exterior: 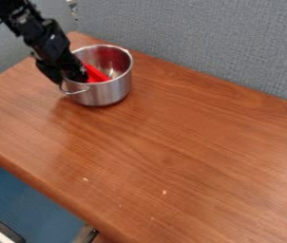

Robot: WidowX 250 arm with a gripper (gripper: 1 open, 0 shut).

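A steel pot (108,91) stands upright on the wooden table (184,152) toward the back left, with a red object (95,74) lying inside it. My black gripper (70,72) is at the pot's left side, reaching down at its rim. Whether its fingers are open or shut, or touching the red object, I cannot tell.
The table is bare to the right and front of the pot. A grey padded wall (197,38) runs along the back. Below the table's left edge is a blue floor (7,199).
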